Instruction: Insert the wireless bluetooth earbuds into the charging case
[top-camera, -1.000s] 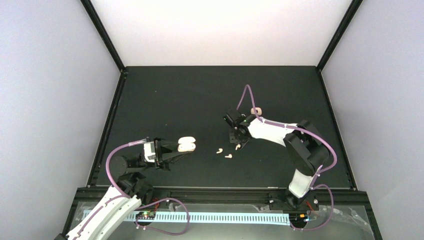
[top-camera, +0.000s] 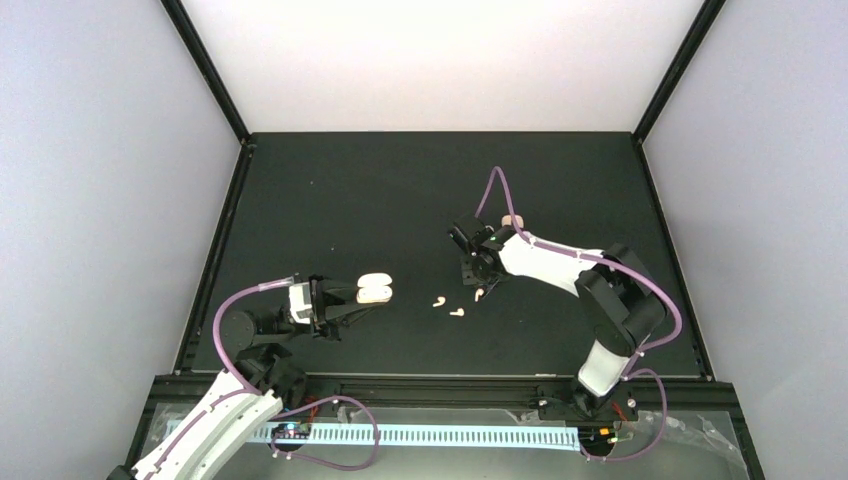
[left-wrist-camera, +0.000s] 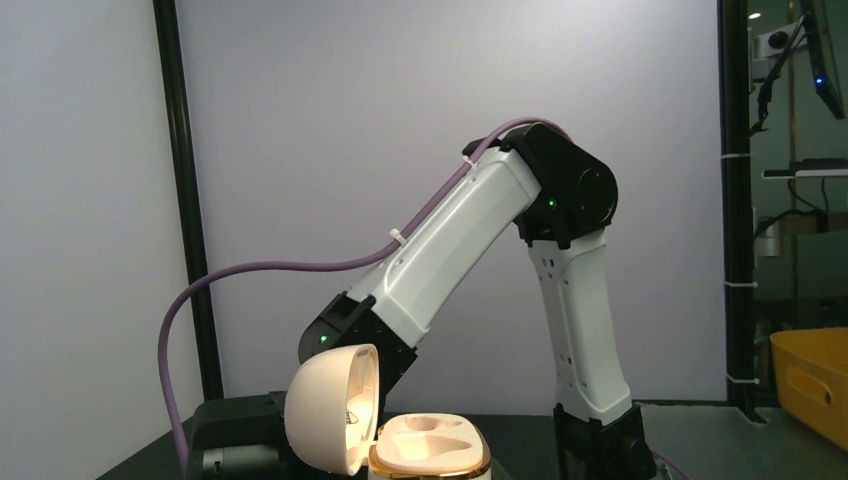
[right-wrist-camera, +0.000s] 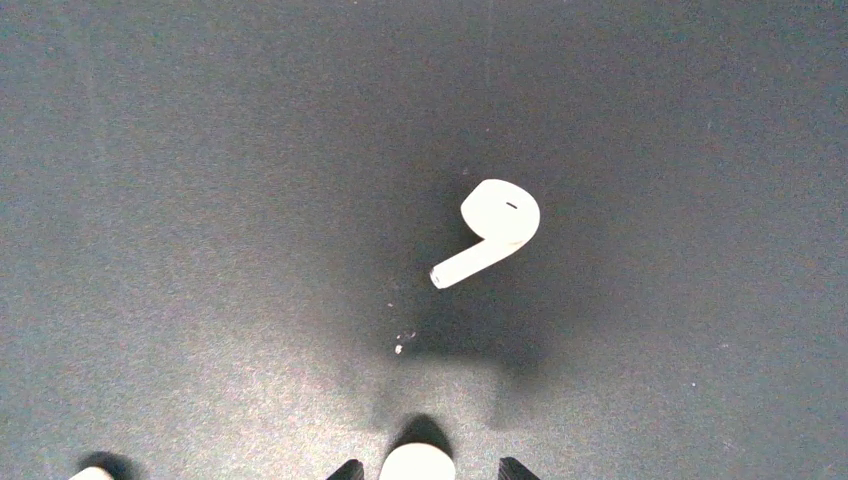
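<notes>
The white charging case (top-camera: 374, 294) is held above the table by my left gripper (top-camera: 364, 297), shut on it. In the left wrist view the lid (left-wrist-camera: 335, 410) stands open, and the empty recesses of the case body (left-wrist-camera: 430, 445) show. My right gripper points down, open, its dark fingertips (right-wrist-camera: 345, 471) apart on either side of one earbud (right-wrist-camera: 418, 464) without visible contact. A second earbud (right-wrist-camera: 498, 218) lies beyond it in the right wrist view. A third earbud (right-wrist-camera: 92, 474) is cut off at the lower left edge.
Behind the right gripper, a beige rounded object (top-camera: 513, 221) is partly hidden by the arm. Black table (top-camera: 380, 190) lies clear at the back and between the two arms, apart from the small earbuds.
The earbud at my right gripper has shifted slightly to the right, and that arm has moved slightly. My left gripper and the case have stayed in place.
</notes>
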